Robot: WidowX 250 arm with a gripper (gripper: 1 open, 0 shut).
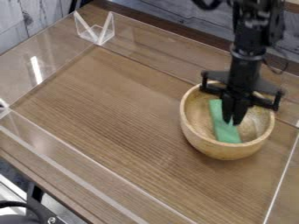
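A round, light wooden bowl [201, 145] sits on the right part of the wooden table, with a green object [223, 127] lying inside it. Over the bowl's back half is my black gripper [239, 101], blurred, its fingers just above the green object. I see nothing clearly held between them; the fingertips are too blurred to place exactly.
The wooden tabletop [105, 114] is mostly clear across the left and middle. A clear, V-shaped acrylic stand is at the back left. Dark areas lie beyond the table's edges.
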